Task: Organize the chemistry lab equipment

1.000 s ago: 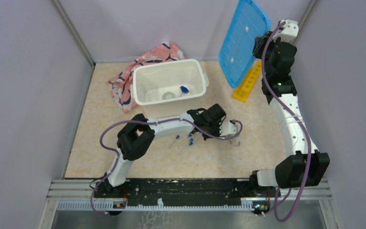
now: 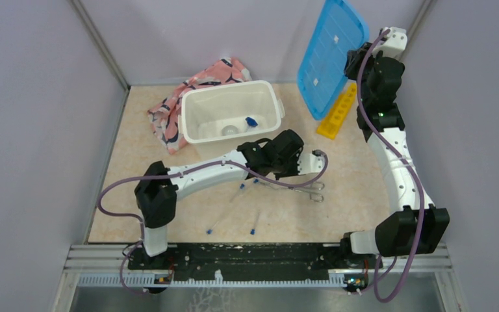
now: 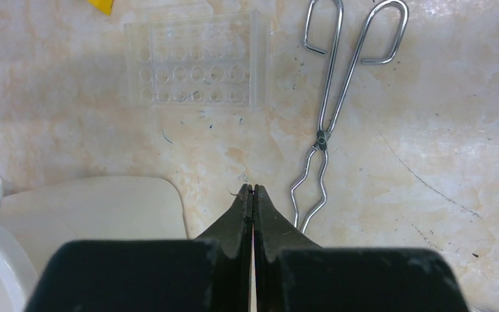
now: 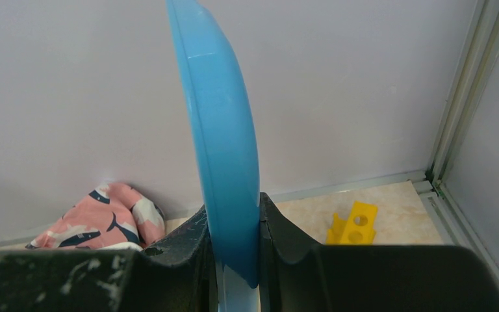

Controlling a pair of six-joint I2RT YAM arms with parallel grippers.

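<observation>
My left gripper is shut with nothing visible between its fingers, above steel crucible tongs. A clear rack lies beyond it in the left wrist view. My right gripper is shut on a blue lid, held upright at the back right in the top view. A white bin holds a blue item and a round clear item. Several blue-capped thin pieces lie at the front of the table.
A yellow rack stands at the back right, below the lid. A patterned pink cloth lies behind and left of the bin. The table's left side and front right are clear.
My left gripper missed the steel crucible tongs: its fingers closed without catching them, and they still lie on the table. My left arm has moved up in the top view, uncovering more of the tongs, and two small blue-capped pieces have moved toward the front. The right arm and lid have stayed still.
</observation>
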